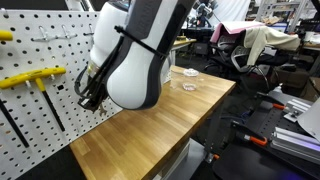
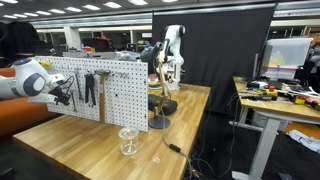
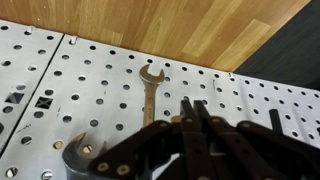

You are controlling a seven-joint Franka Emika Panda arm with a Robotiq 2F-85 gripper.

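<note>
My gripper shows as dark shapes at the bottom right of the wrist view, in front of the white pegboard [image 3: 100,85]. How far apart its fingers stand is hard to make out, and no held thing shows between them. A wrench [image 3: 151,95] hangs on the board left of the fingers, and a larger, darker wrench head [image 3: 80,155] sits at the lower left. In exterior view 1 the gripper [image 1: 88,98] is close to the board, below the white arm. Exterior view 2 has the gripper [image 2: 62,93] at the board's left part.
Yellow-handled hex keys hang on the board at left. In exterior view 2, dark tools [image 2: 90,90] and a hammer [image 2: 103,95] hang to the gripper's right. A clear container [image 2: 128,141] stands on the wooden table [image 2: 85,150], whose front area is mostly clear.
</note>
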